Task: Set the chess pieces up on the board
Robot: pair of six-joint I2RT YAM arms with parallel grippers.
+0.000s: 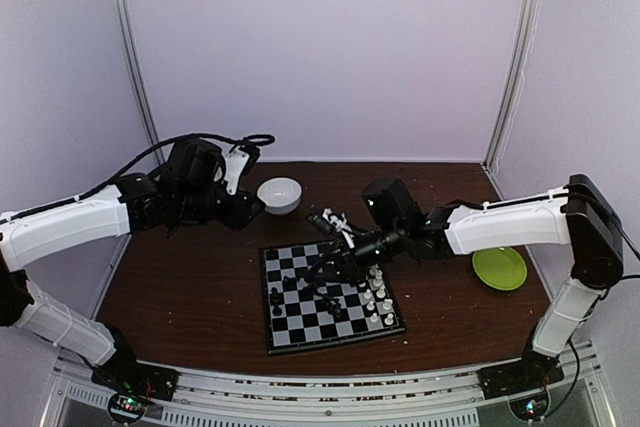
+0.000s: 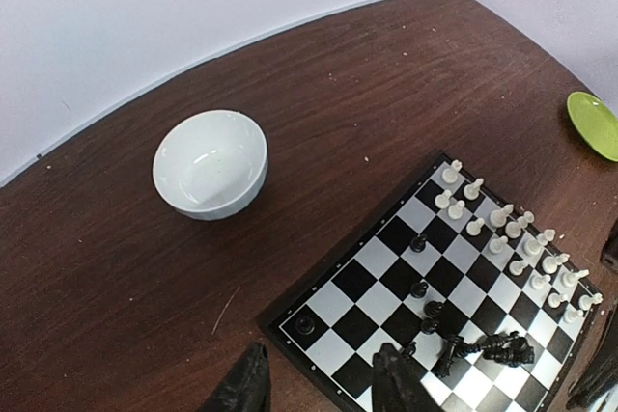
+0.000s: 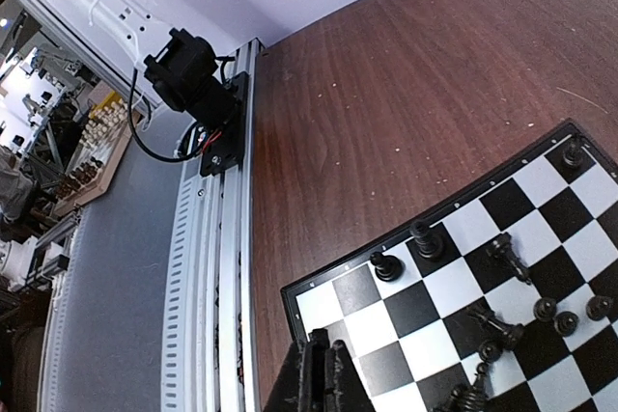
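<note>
The chessboard point(image 1: 300, 337) lies mid-table. White pieces point(image 2: 537, 244) stand along its right side; black pieces point(image 2: 507, 349) are scattered over the rest, several lying on their sides, others upright, like the black piece point(image 3: 426, 244). My left gripper hangs open and empty above the table, left of the board. My right gripper point(image 1: 325, 267) is low over the board's middle, hiding some pieces in the top view; in its wrist view point(image 3: 319, 373) it is shut, apparently on a dark piece, hard to make out.
A white bowl point(image 1: 279, 195) stands behind the board, and a green plate point(image 1: 499, 267) lies to the right. Bare table is left of the board and at the back.
</note>
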